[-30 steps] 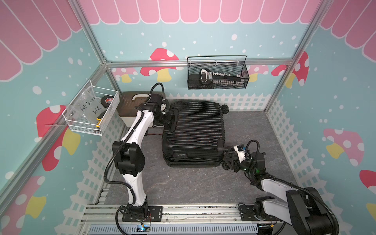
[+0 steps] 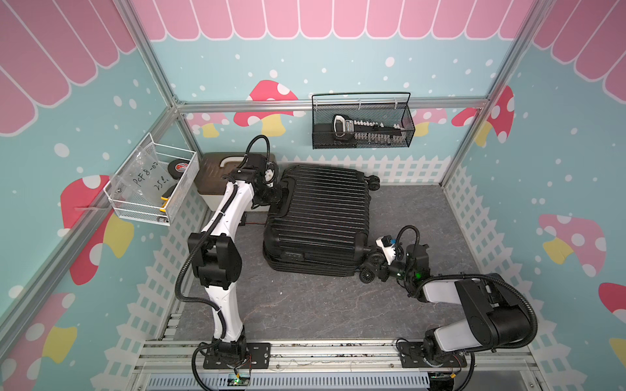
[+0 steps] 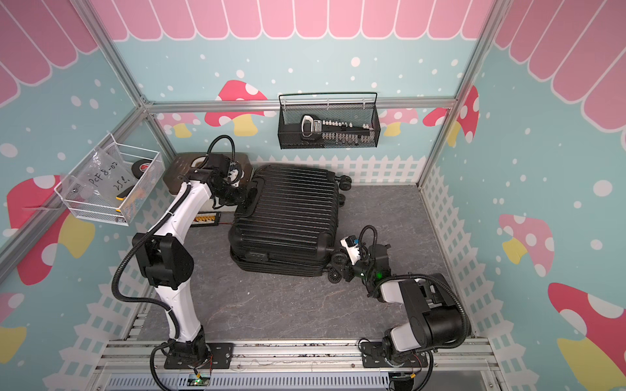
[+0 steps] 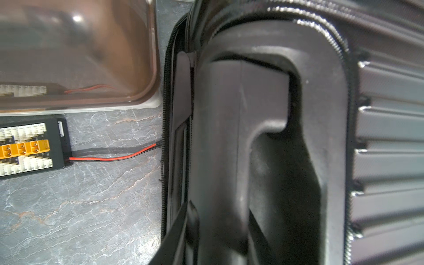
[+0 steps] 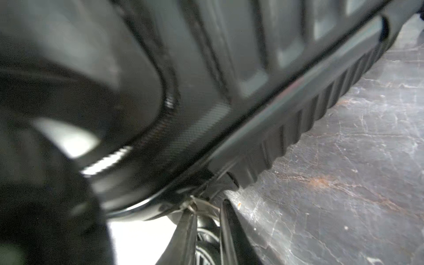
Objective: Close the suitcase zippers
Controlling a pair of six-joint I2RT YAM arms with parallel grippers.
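Note:
A black ribbed suitcase [image 2: 322,211] lies flat on the floor, wheels to the right. On its left side my left gripper is shut on the handle [image 4: 220,132], one finger on each side. The zipper teeth [image 4: 165,132] run along the open-looking shell edge in the left wrist view. At the suitcase's front right corner is my right gripper, part open, with a narrow gap between its fingertips. A metallic zipper pull [image 5: 204,206] shows at these tips; I cannot tell whether they touch it. Wheels [image 5: 206,247] stand just behind them.
A brown-lidded box [image 2: 212,176] stands left of the suitcase, with a connector board [image 4: 26,145] on the floor beside it. White [image 2: 153,182] and black [image 2: 362,123] baskets hang on the walls. Floor [image 2: 313,306] in front is clear.
My right gripper has moved up and left in the top left view. The suitcase has slid slightly left and back with it. The left gripper has stayed at the handle, almost still.

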